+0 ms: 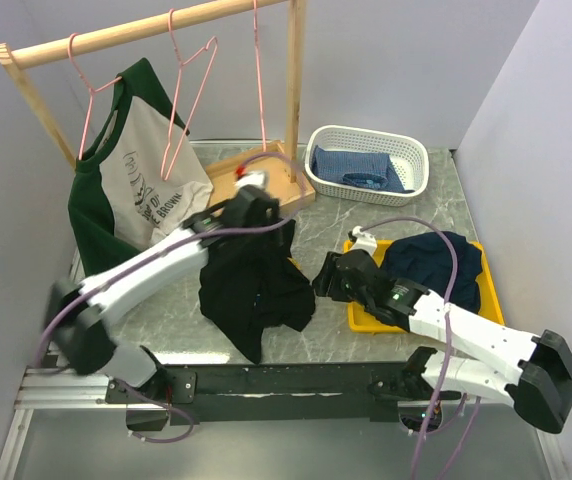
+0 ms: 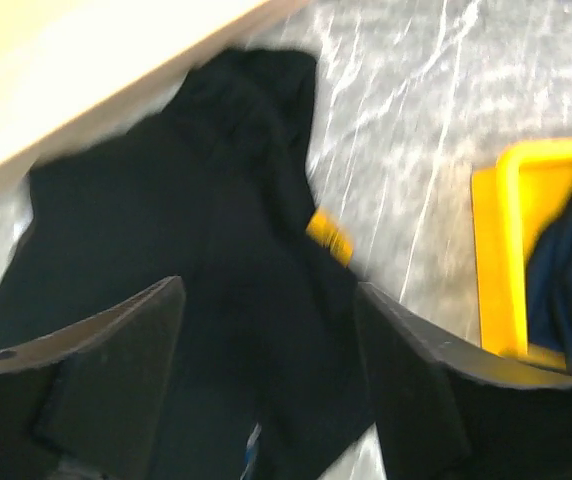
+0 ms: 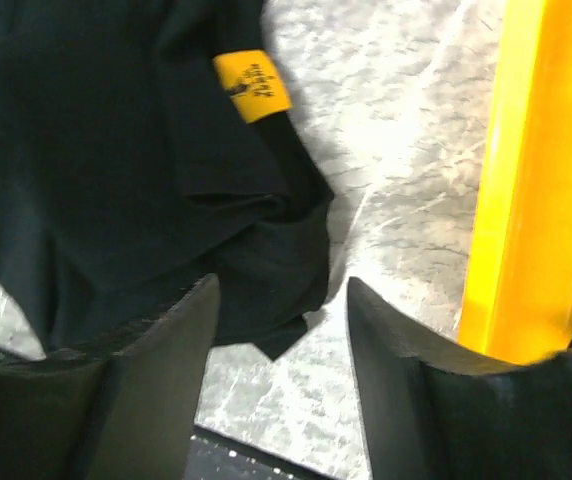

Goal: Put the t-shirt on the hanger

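A black t shirt lies crumpled on the grey table; an orange patch shows on it in the right wrist view. Over its far part reaches my left gripper, blurred by motion, its fingers apart with cloth below. At the shirt's right edge is my right gripper, its fingers also apart and nothing held between them. Two pink hangers, one in the middle and a right one, hang empty on the wooden rail.
A green and white shirt hangs at the left. The yellow bin with dark cloth stands right of the black shirt. Farther back are a white basket and the rack's wooden base.
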